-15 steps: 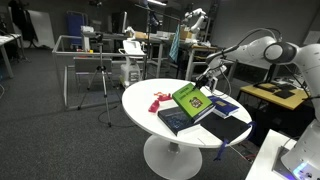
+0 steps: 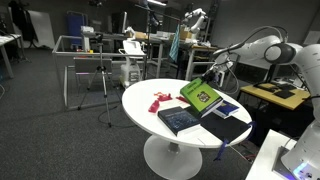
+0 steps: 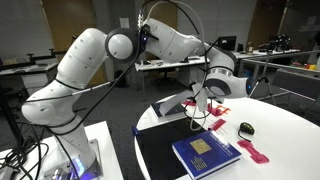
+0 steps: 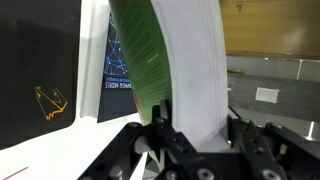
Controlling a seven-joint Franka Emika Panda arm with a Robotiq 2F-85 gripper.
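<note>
A green book (image 2: 201, 97) hangs tilted over the round white table (image 2: 140, 100), with my gripper shut on it. In the wrist view the green cover (image 4: 145, 60) and the book's pale side (image 4: 197, 60) rise from between the fingers and fill the middle of the picture. The fingertips are largely hidden by the book and the gripper's body. Below and to the left of the green book, in exterior view 1, a dark book (image 2: 180, 121) lies flat. Exterior view 2 shows a blue book (image 3: 206, 153) flat near the table's front.
Another blue book (image 2: 226, 108) and a black flat item (image 2: 226, 128) lie at the table's right side. Red pieces (image 2: 160, 101) are scattered farther left. A small dark object (image 3: 246, 130) stands behind the blue book. The table's far right part is clear in exterior view 2.
In exterior view 1 the green book has moved slightly to the right, away from above the dark book, and still leans. The arm has shifted right with it.
</note>
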